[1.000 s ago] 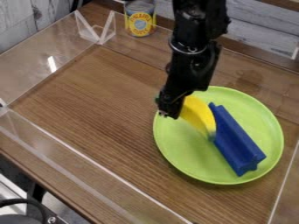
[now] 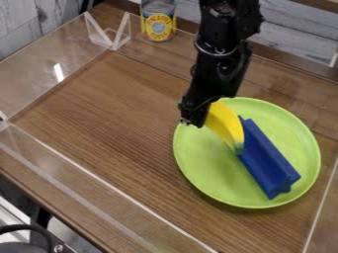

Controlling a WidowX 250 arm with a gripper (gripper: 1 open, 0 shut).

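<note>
My black gripper (image 2: 204, 111) is at the upper left part of a green plate (image 2: 211, 178), shut on a yellow banana-like object (image 2: 227, 128), which slants down toward the plate's middle. A long blue block (image 2: 270, 162) lies on the plate to the right of the yellow object. The fingertips are partly hidden in dark shadow.
A can (image 2: 158, 22) with a yellow label stands at the back of the wooden table (image 2: 99, 128). The left of the table is clear, with transparent edging along its sides.
The arm has shifted very slightly, with the yellow object still in the gripper; the plate and blue block look unmoved.
</note>
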